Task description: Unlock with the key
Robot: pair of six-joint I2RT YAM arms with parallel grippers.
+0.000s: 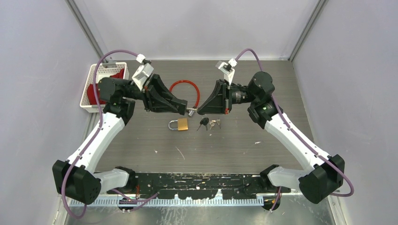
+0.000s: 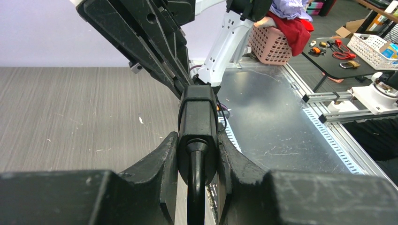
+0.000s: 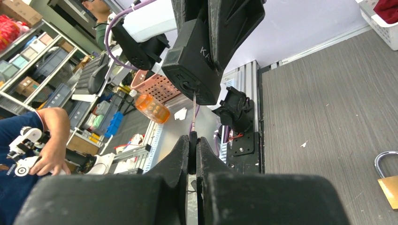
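My left gripper is shut on a black lock (image 3: pixel 190 65), with fingers on both sides of its body and the dark shackle (image 2: pixel 196 187) between them. Opposite it, my right gripper is shut on the dark head of a key, whose thin metal blade (image 3: pixel 194 112) points at the lock. The blade's tip meets the keyhole area; how deep it sits, I cannot tell. From above, the key (image 1: pixel 192 109) bridges the two grippers. Just below the right fingertips appears another black-headed key (image 1: pixel 204 121).
A brass padlock (image 1: pixel 182 123) and small silver keys (image 1: pixel 215 123) are beneath the grippers. Behind them curves a red cable lock (image 1: pixel 189 83). A white basket (image 1: pixel 89 101) with red cloth stands at back left. The table's front and right are mostly clear.
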